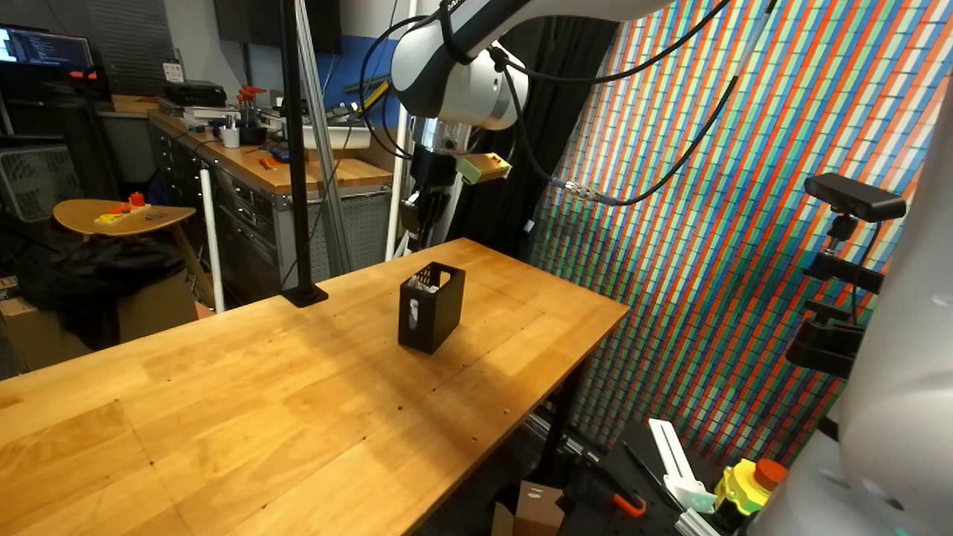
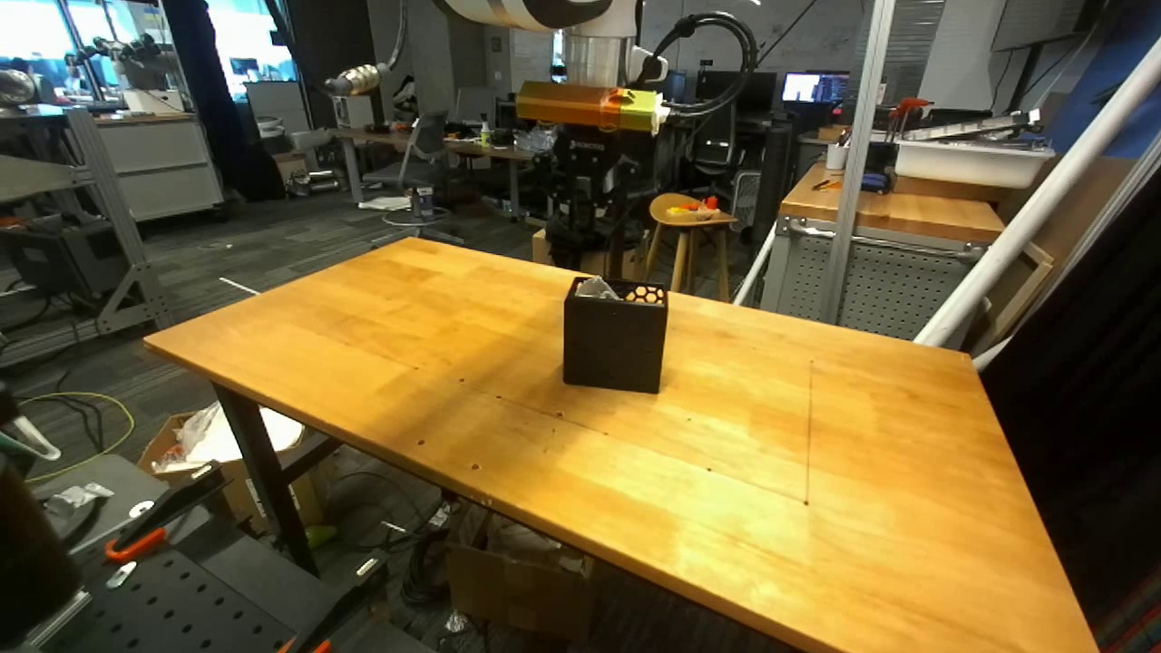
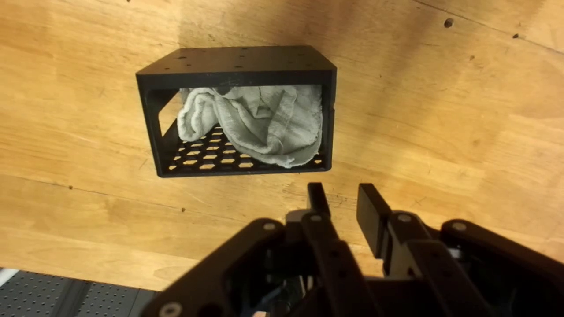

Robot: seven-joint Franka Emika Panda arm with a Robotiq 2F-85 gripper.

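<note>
A black open-topped box (image 1: 431,313) with honeycomb holes stands upright on the wooden table. Inside it lies a crumpled grey-white cloth (image 3: 264,121), heaped mostly toward one end in the wrist view. My gripper hangs above the table, its fingers parted by a gap with only bare wood showing between them. In the wrist view the fingertips appear just outside the box's near long side, apart from it. From exterior view 2, the gripper (image 2: 593,256) is behind and above the box.
The wooden table (image 2: 871,490) is otherwise bare all around the box. A black post (image 1: 304,295) rises at the table's far edge. Beyond the table's end hangs a dark curtain (image 1: 536,107).
</note>
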